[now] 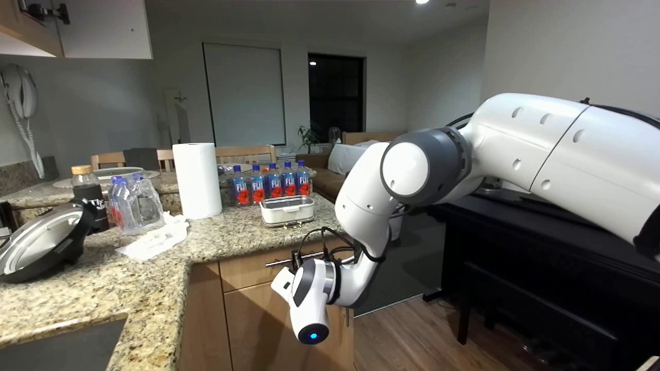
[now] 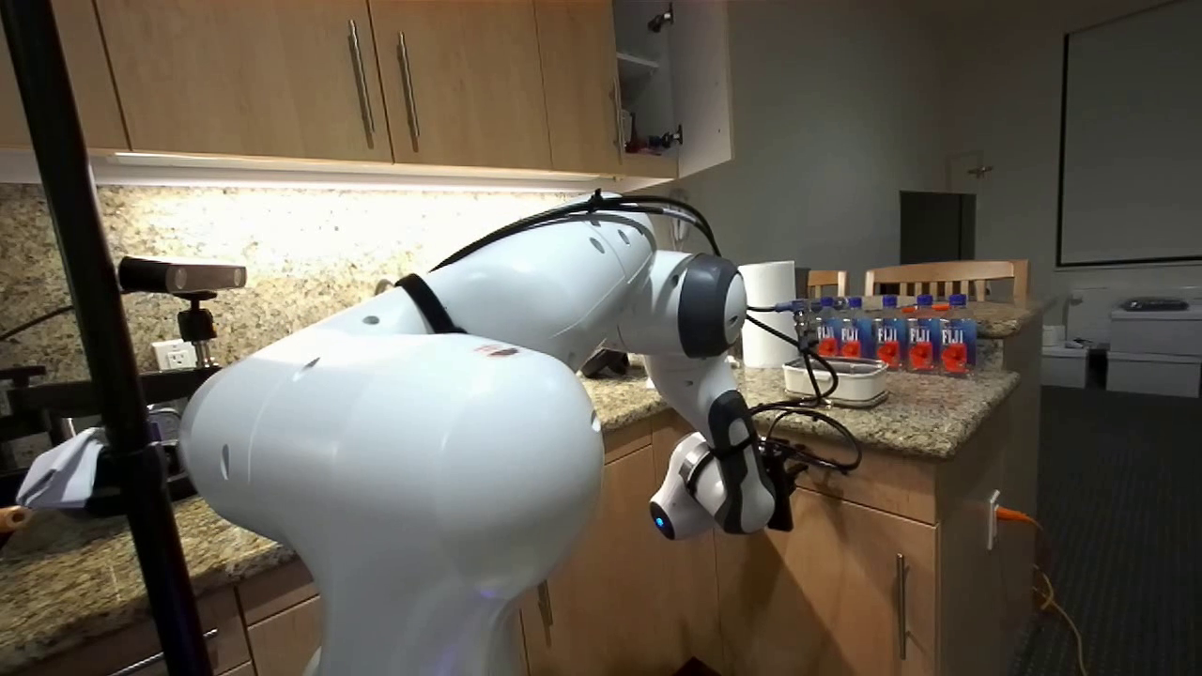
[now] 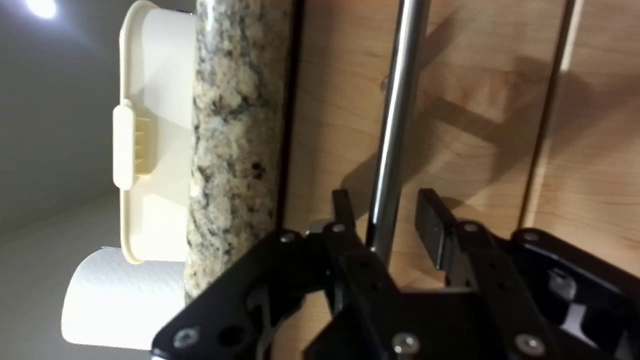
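Observation:
A round metal handle (image 3: 393, 120) runs along the wooden drawer front (image 3: 474, 90) under the countertop. My gripper is at this bar in the wrist view, its fingers part open on either side of it. The left finger (image 3: 343, 207) appears close to the bar, while a clear gap shows between the bar and the right finger. Exterior view 1 has the handle (image 1: 278, 263) partly behind the arm's wrist, and the fingers are hidden there. In exterior view 2 the gripper shows dark against the cabinet front.
The granite counter edge (image 3: 237, 138) lies close beside the gripper. On the counter stand a white container (image 1: 287, 211), a paper towel roll (image 1: 197, 181) and several water bottles (image 1: 273, 185). A closed cabinet door (image 1: 266, 327) sits below the drawer.

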